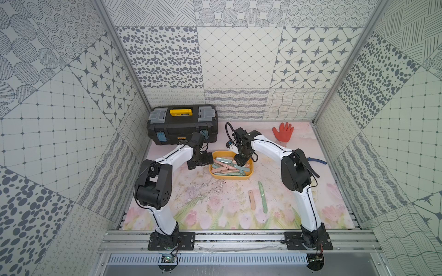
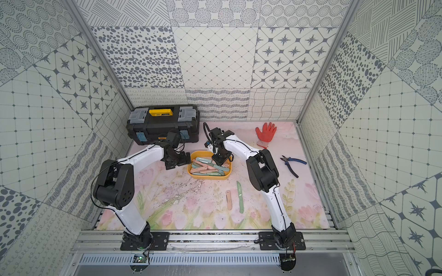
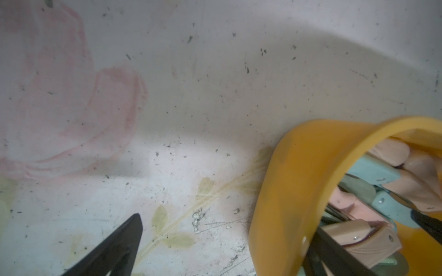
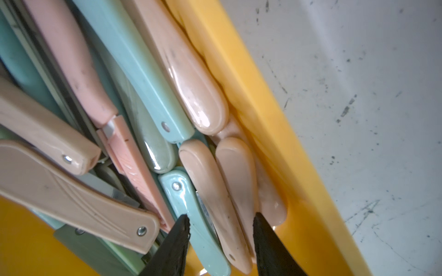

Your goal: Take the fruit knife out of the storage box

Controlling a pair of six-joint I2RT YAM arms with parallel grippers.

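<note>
The yellow storage box (image 1: 231, 177) holds several pink, teal and green knife handles, heaped together; some are partly hidden. My right gripper is open over the box's right end, its fingertips by a teal handle (image 4: 198, 230) and two pink handles (image 4: 207, 184) near the box wall. My left gripper is open at the box's left end, one finger at the yellow rim (image 3: 322, 184), nothing held.
A black toolbox (image 1: 181, 128) stands at the back left, a red glove (image 1: 283, 131) at the back right, pliers (image 2: 290, 163) at the right. A pink knife (image 1: 251, 200) and a green knife (image 1: 262, 197) lie in front of the box.
</note>
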